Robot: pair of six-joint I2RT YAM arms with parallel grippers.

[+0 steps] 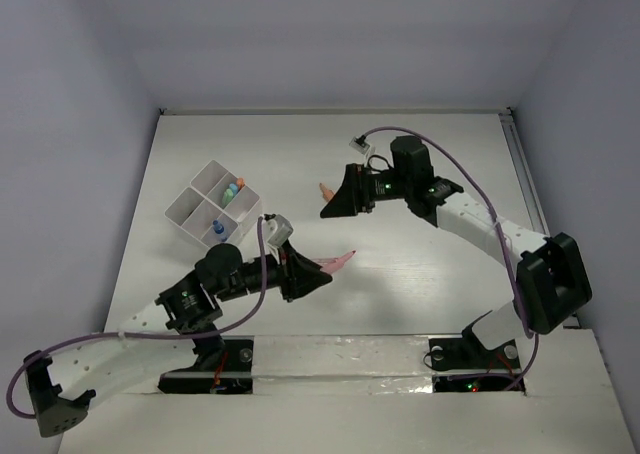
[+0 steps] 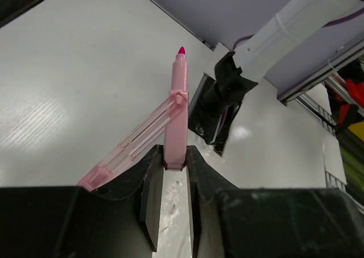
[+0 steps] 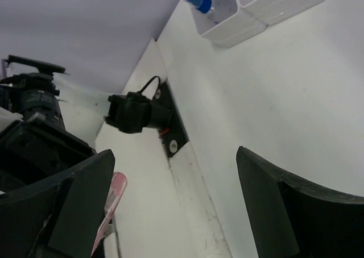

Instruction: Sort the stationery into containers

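My left gripper (image 1: 310, 274) is shut on a pink marker (image 2: 178, 116). Its bright pink tip points away from the fingers. A translucent pink cap (image 2: 133, 137) slants off the marker's side and appears joined to it. Above and behind, my right gripper (image 1: 335, 206) stands open, with a wide empty gap between its fingers. Near the right gripper, an orange marker (image 1: 326, 191) lies on the table, partly hidden by it. The white divided container (image 1: 186, 186) at the left holds green, blue and orange pieces, plus a blue-capped item (image 3: 199, 2).
The white table (image 1: 430, 274) is clear at the front right and at the back. Both arms reach over the middle, their grippers close together. Walls enclose the back and sides. A metal rail (image 1: 330, 111) runs along the back edge.
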